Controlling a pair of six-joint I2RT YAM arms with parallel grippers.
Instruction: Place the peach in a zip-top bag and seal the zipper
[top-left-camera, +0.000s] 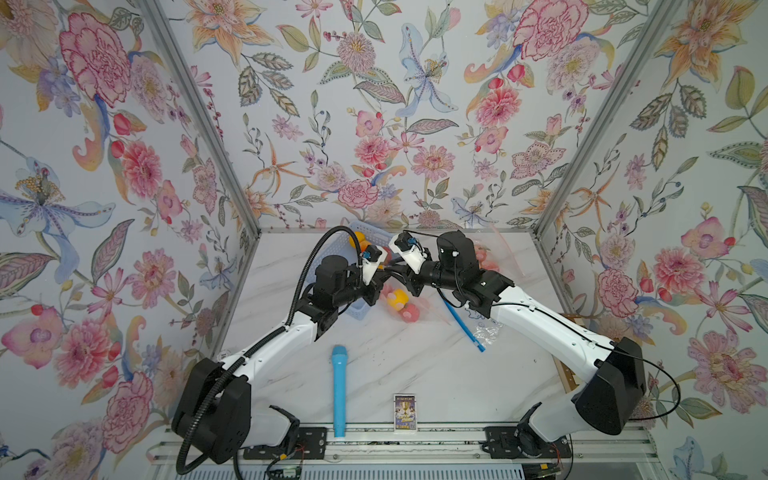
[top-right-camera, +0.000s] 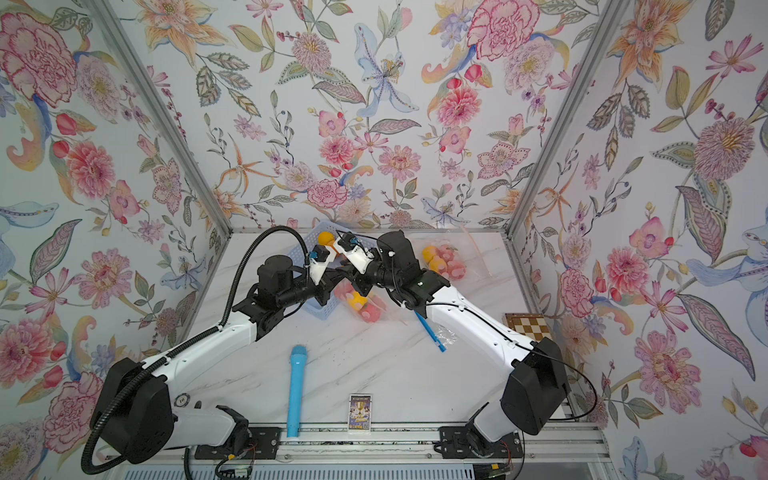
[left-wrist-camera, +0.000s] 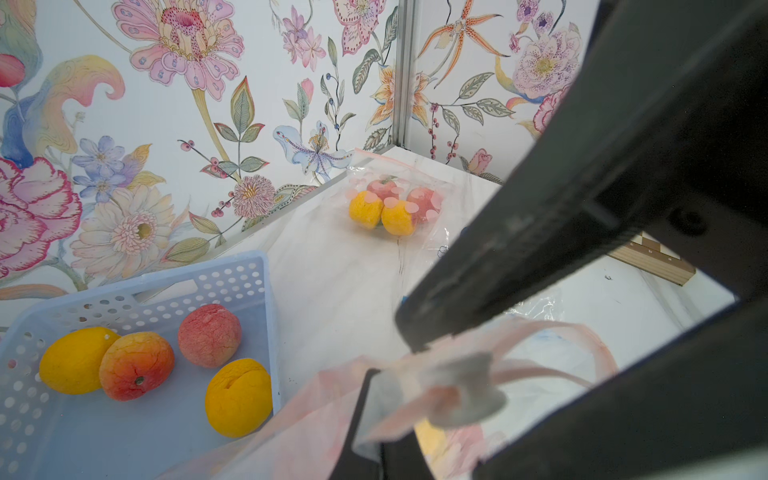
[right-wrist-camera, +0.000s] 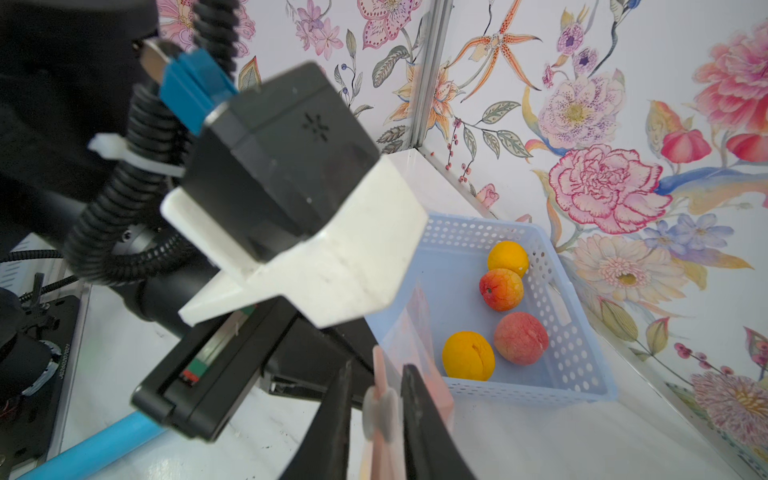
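Observation:
A clear pinkish zip bag (left-wrist-camera: 320, 400) hangs from my left gripper, which is shut on its top edge. A yellow peach (top-left-camera: 398, 300) and a reddish peach (top-left-camera: 409, 313) show in the bag's lower part. Beside the left fingertips, a whitish slider (right-wrist-camera: 381, 414) sits on the bag's zipper strip. My right gripper is part open, one finger on each side of the slider and strip. Whether its pads touch them cannot be told. In the left wrist view the right gripper's dark fingers (left-wrist-camera: 496, 248) loom large and cover much of the strip.
Behind the arms stands a blue perforated basket (right-wrist-camera: 592, 352) holding several peaches. Another filled bag (left-wrist-camera: 404, 180) lies at the back right. A blue microphone-like stick (top-left-camera: 339, 392) and a small card (top-left-camera: 405, 412) lie in front, with bare table between them.

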